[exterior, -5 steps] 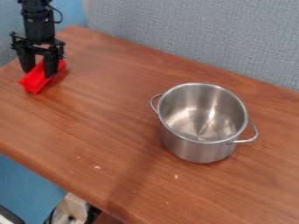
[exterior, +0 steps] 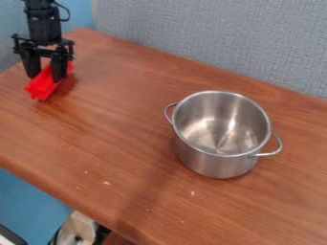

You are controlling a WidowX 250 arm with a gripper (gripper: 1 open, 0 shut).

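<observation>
My black gripper (exterior: 46, 67) reaches down at the upper left of the table, shut on a red object (exterior: 41, 88) that is partly hidden behind its fingers. The red object is at or very near the tabletop. A steel pot (exterior: 220, 155) with two side handles stands upright on the right half of the table, apart from the gripper.
The wooden table (exterior: 128, 144) is clear between the red object and the pot. A grey textured wall (exterior: 217, 33) runs along the back, and the table's near left edge drops to a blue surface.
The gripper and red object have shifted very slightly over the last second. The pot has not moved.
</observation>
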